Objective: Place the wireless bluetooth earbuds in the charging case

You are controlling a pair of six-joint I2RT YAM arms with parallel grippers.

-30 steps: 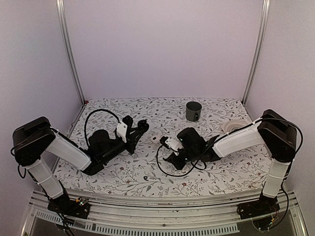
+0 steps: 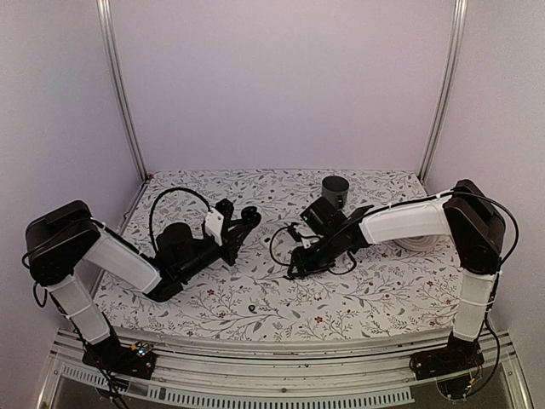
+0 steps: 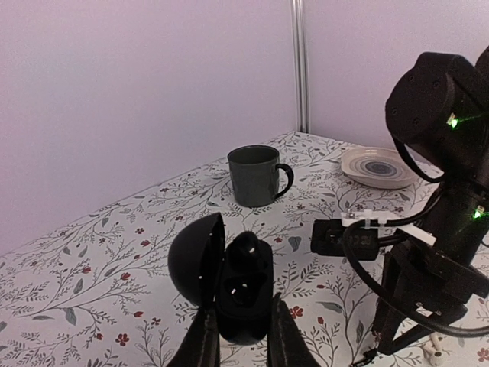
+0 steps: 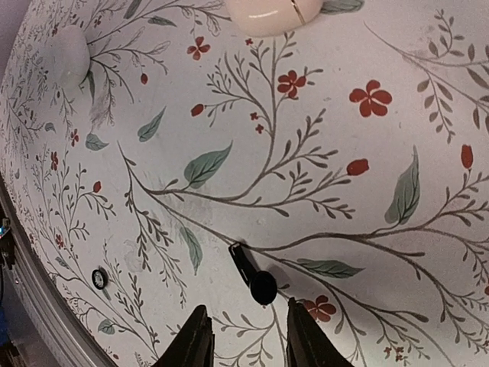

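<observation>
My left gripper [image 2: 240,228] holds the black charging case [image 3: 244,306] upright with its lid [image 3: 195,256] open, and the case's cavities face up in the left wrist view. My right gripper is open and low over the table. In the right wrist view a black earbud [image 4: 256,279] with a stem lies on the cloth just beyond its fingertips, nothing between them. A small dark round piece [image 4: 99,279], too small to identify, lies to the left.
A grey mug [image 3: 252,176] and a plate [image 3: 378,168] stand at the back right. Pale objects [image 4: 271,11] lie at the top of the right wrist view. The table's front edge runs along that view's left side.
The right arm has shifted and tilted, its body now higher in the top view. The left gripper with the case has moved slightly right.
</observation>
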